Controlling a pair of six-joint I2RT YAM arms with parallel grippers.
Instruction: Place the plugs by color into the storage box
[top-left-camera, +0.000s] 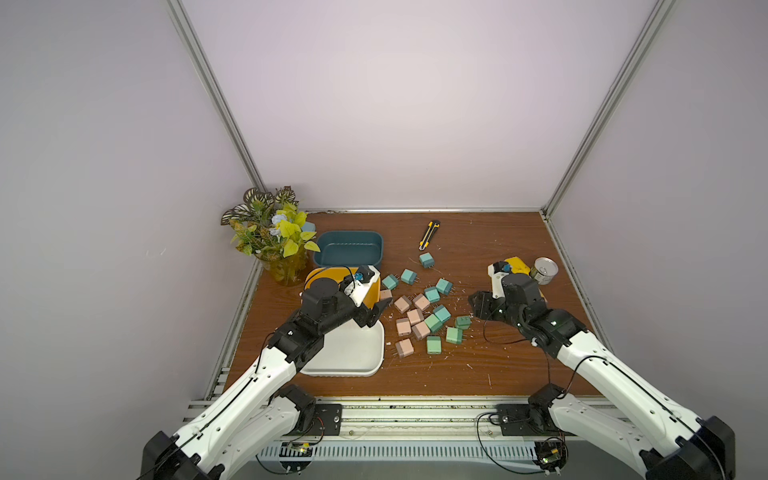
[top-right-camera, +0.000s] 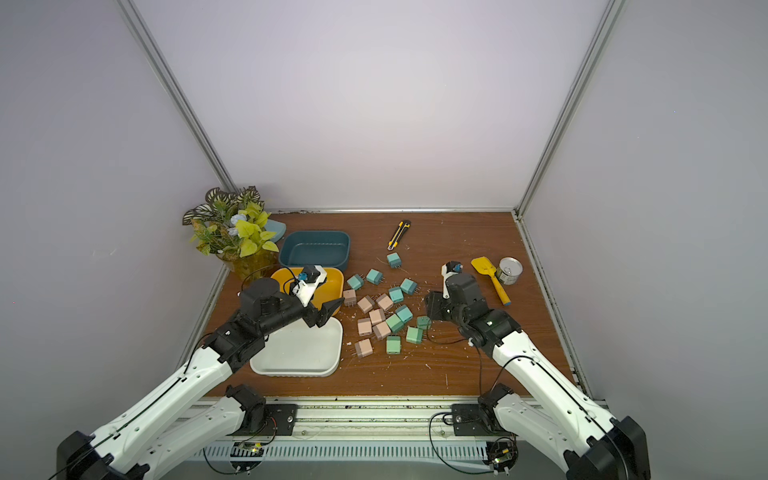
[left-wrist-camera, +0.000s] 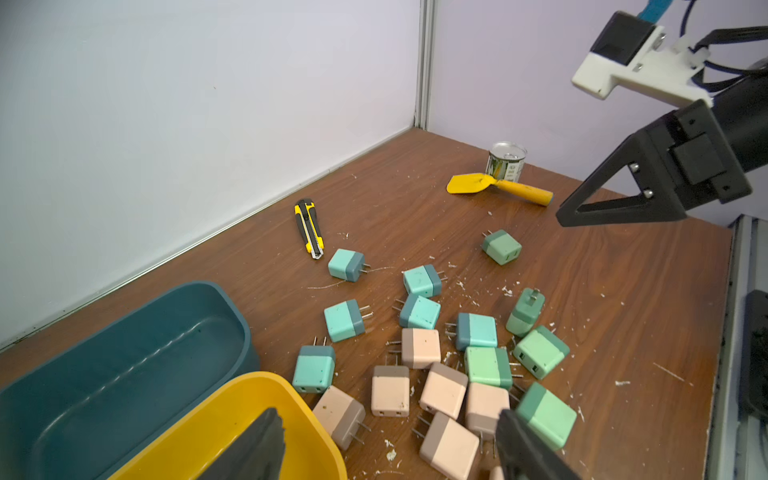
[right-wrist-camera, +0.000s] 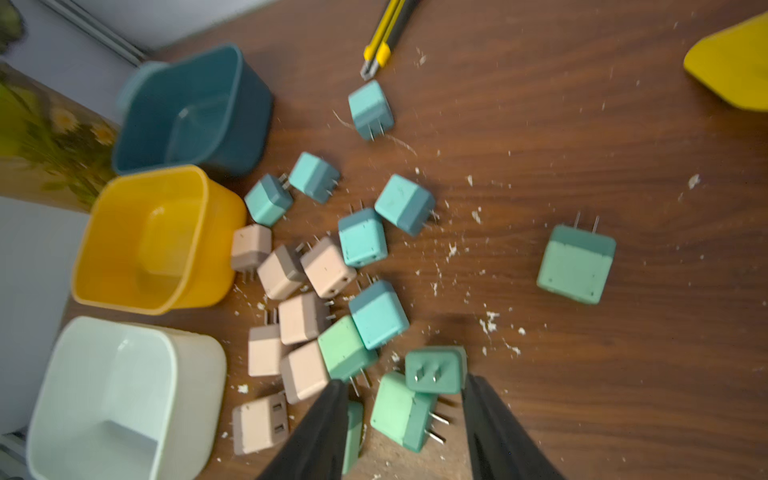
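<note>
Pink plugs (left-wrist-camera: 389, 390), teal plugs (left-wrist-camera: 345, 320) and green plugs (right-wrist-camera: 577, 262) lie scattered on the middle of the table. To their left stand a dark teal box (top-left-camera: 349, 240), a yellow box (right-wrist-camera: 112, 240) and a white box (top-right-camera: 296, 356). My left gripper (top-left-camera: 372, 312) hangs open over the yellow box's right side and nearby pink plugs, nothing seen between its blurred fingers. My right gripper (top-left-camera: 477, 304) is open above the green plugs at the right of the group, its fingers empty in the right wrist view.
A box cutter (top-left-camera: 429, 234) lies at the back. A yellow scraper (top-right-camera: 492, 276) and a can (top-right-camera: 509, 270) are at the right. A potted plant (top-right-camera: 228, 228) stands at the back left. The right front of the table is mostly clear.
</note>
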